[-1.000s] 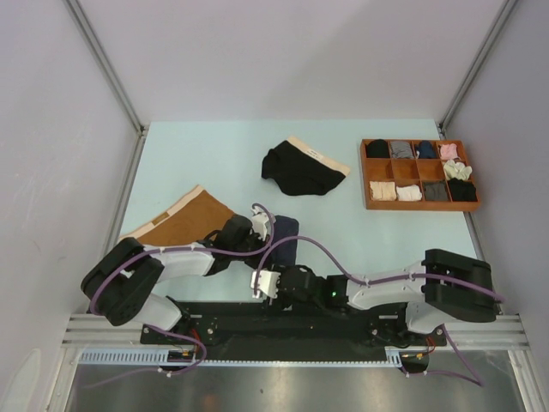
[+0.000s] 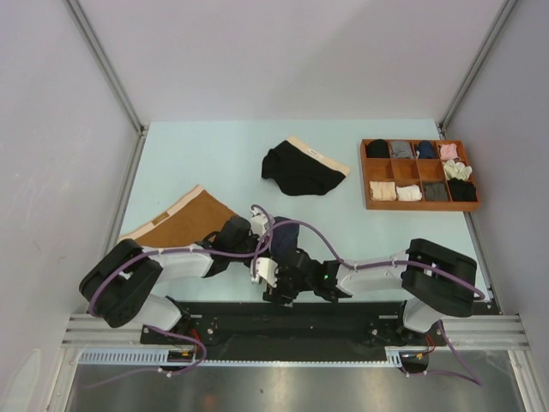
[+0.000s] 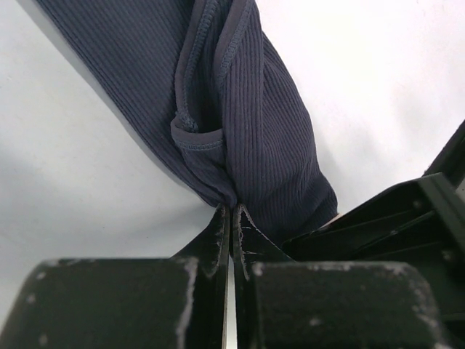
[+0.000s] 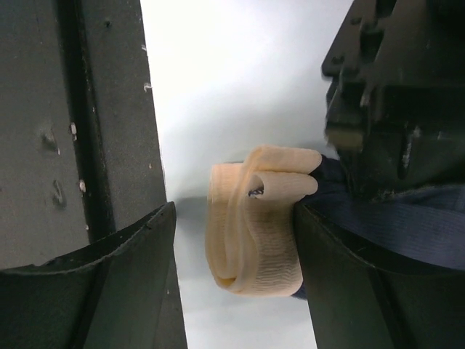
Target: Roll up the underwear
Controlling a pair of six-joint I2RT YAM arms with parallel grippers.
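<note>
Navy ribbed underwear [image 2: 286, 233] lies at the front centre under both grippers; in the left wrist view its folded fabric [image 3: 276, 123] runs down to my left gripper, whose fingertips are shut on it. In the right wrist view the beige waistband [image 4: 254, 225] is folded over at the table edge, with navy cloth [image 4: 378, 225] to its right. My right gripper stands open around the waistband, its fingers low on either side.
A brown garment [image 2: 180, 215] lies at left, a black one [image 2: 300, 172] at the back. A wooden divided box [image 2: 419, 205] of folded clothes stands at right. The table's front edge is close to my right gripper.
My right arm has shifted slightly around the front of the underwear. My left arm has barely moved.
</note>
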